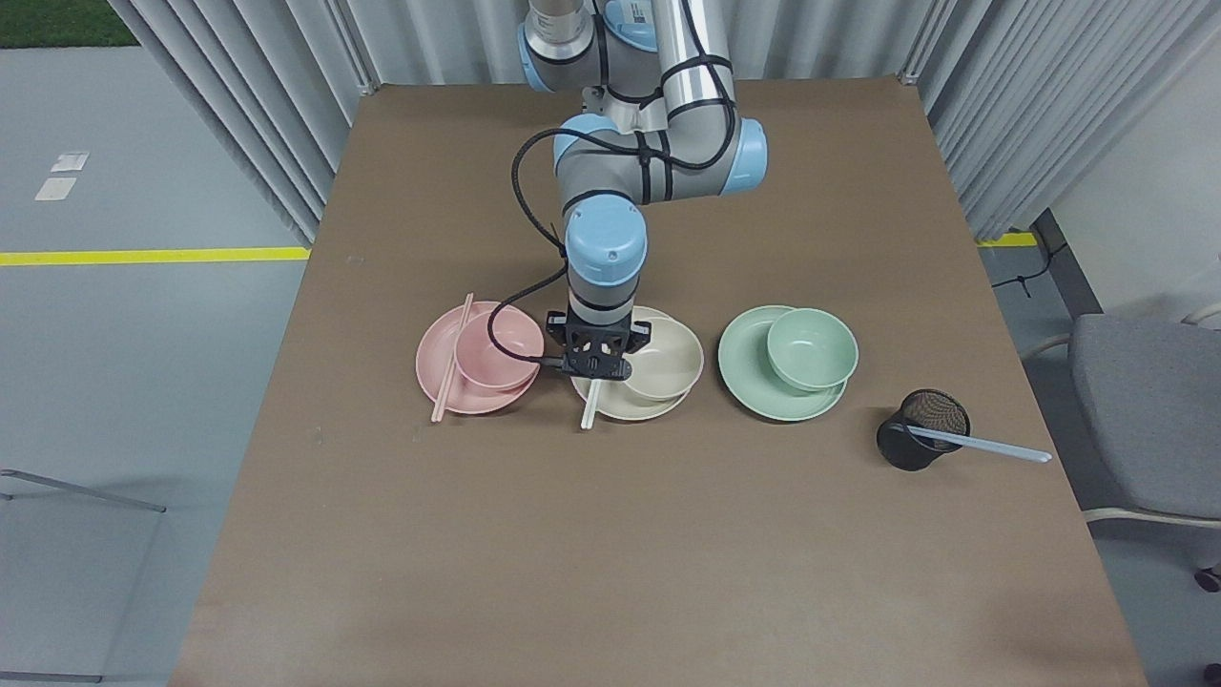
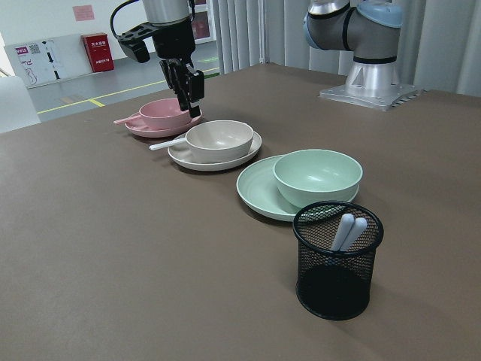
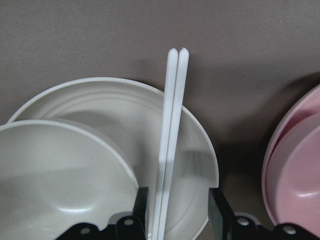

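My gripper stands open just over white chopsticks (image 3: 170, 125) that rest across the rim of the white plate (image 3: 115, 107), beside the white bowl (image 3: 60, 175); one black finger is each side of them. In the front view the gripper hides their far part. To the left, pink chopsticks (image 1: 441, 401) rest on the pink plate (image 1: 435, 355) beside the pink bowl (image 3: 300, 185). The green bowl (image 1: 810, 343) sits on the green plate (image 1: 744, 372), with no chopsticks visible there.
A black mesh cup (image 2: 334, 286) at the right holds light-coloured chopsticks (image 1: 996, 447), leaning outward. The front half of the brown table (image 1: 641, 550) is clear.
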